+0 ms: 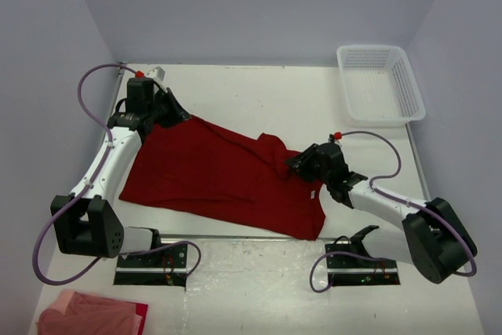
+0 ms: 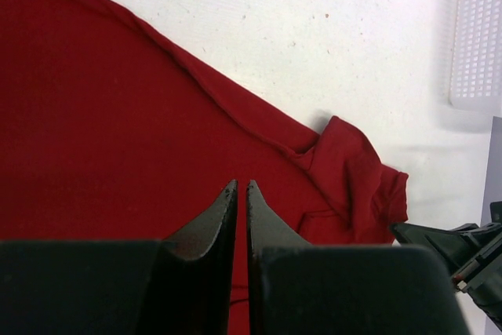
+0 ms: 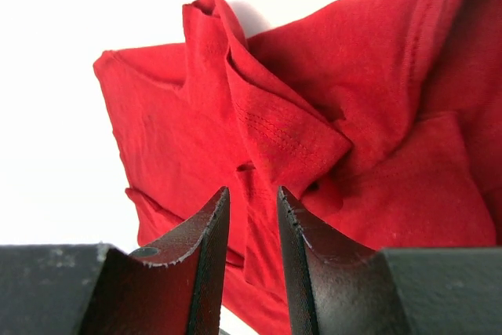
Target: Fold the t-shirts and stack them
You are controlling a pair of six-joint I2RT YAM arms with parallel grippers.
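Observation:
A red t-shirt (image 1: 196, 162) lies spread on the white table, its right end bunched into a raised fold (image 1: 271, 147). Over its upper left part hovers my left gripper (image 1: 188, 118); in the left wrist view its fingertips stand slightly apart, nothing between them. My right gripper (image 1: 290, 169) is by the bunched end. Between its parted fingers the right wrist view shows only shirt lying beneath, with a folded flap (image 3: 290, 139) just ahead of the tips. Whether those tips touch the cloth, I cannot tell.
An empty white basket (image 1: 379, 119) stands at the back right. Pink and red folded cloth (image 1: 90, 315) lies at the front left corner. Bare table (image 1: 251, 92) stretches behind the shirt, and grey walls close in both sides.

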